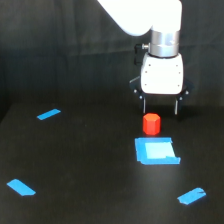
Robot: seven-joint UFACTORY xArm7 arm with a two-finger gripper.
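A small red block (151,124) stands on the dark table, just behind a square marked in blue tape with a white middle (158,150). Above and behind it in the picture, my gripper (160,108) points down from the white arm. Its two thin dark fingers are spread well apart, with nothing held between them. The block appears below the fingertips, nearer the left one. The exact height and depth between fingers and block cannot be told from this one view.
Strips of blue tape lie on the table at the left rear (49,114), the left front (21,187) and the right front (191,196). The table's left and middle are clear. A dark curtain (60,60) hangs behind.
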